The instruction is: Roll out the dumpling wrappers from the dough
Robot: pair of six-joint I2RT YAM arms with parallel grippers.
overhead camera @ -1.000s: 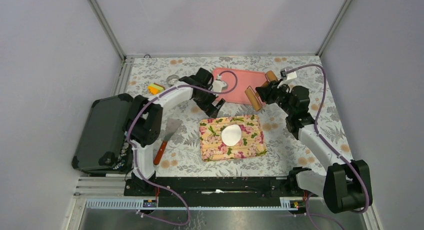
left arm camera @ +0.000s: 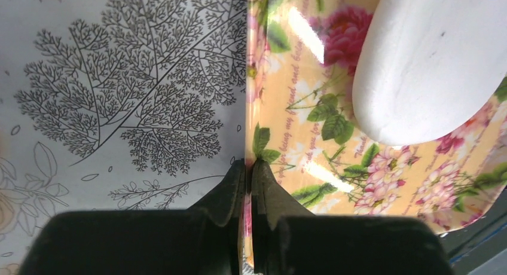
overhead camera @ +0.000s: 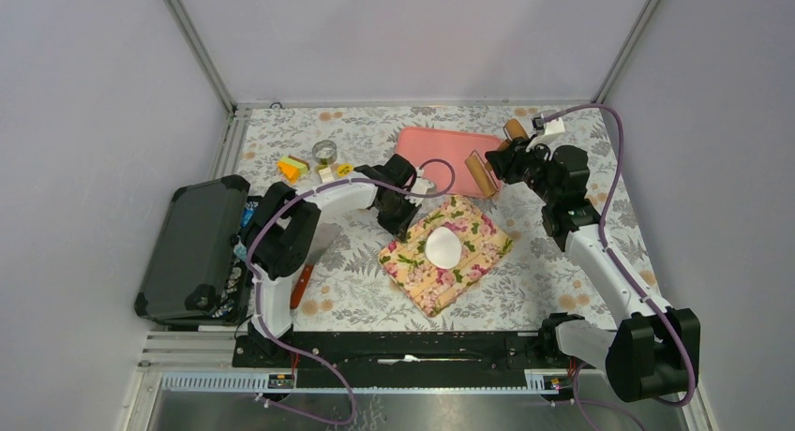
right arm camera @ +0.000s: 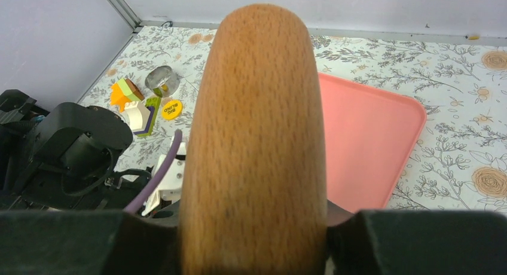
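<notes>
White flattened dough (overhead camera: 443, 248) lies as a disc on the floral board (overhead camera: 419, 286), which sits turned at an angle on the table. In the left wrist view the dough (left arm camera: 427, 66) rests clear of the fingers. My left gripper is shut on the board's edge (left arm camera: 253, 116). From above, that gripper (overhead camera: 401, 238) is at the board's left corner. Up over the pink tray, my right gripper (overhead camera: 501, 161) is shut on the wooden rolling pin (overhead camera: 481, 174). Close up, the pin (right arm camera: 254, 137) fills the middle of the right wrist view and hides much behind it.
Behind the board lies the pink tray (overhead camera: 441, 145). A knife with a brown handle (overhead camera: 301, 287) lies by the left arm. Toy blocks (overhead camera: 292, 168) and a round metal cutter (overhead camera: 324, 152) are at the back left. The table's right side is mostly clear.
My left gripper came down onto the board's edge and shut on it. The board with its dough has turned from square to slanted. The right arm moved slightly right.
</notes>
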